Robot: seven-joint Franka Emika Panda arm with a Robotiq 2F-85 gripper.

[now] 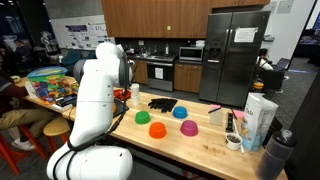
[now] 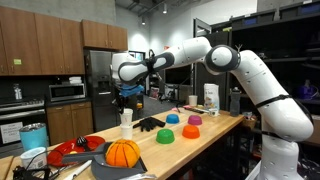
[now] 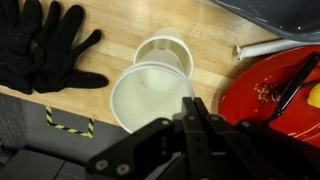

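Note:
In the wrist view my gripper is shut, its dark fingertips over the right edge of a white cup [image 3: 140, 100]. Whether the thin rim is pinched between them cannot be told. A second pale cup [image 3: 166, 44] shows just behind the first one, partly covered by it. From the second exterior view, the white cups [image 2: 126, 130] appear one above the other on the table, below the arm's end; the contact there is too small to make out.
Black gloves [image 3: 60, 45] lie left of the cups. A red plate [image 3: 240, 95] with utensils is on the right, a dark tray [image 3: 285, 15] above it. Green [image 1: 142, 117], orange [image 1: 157, 130], blue [image 1: 180, 113] and magenta [image 1: 189, 130] bowls sit further along the table.

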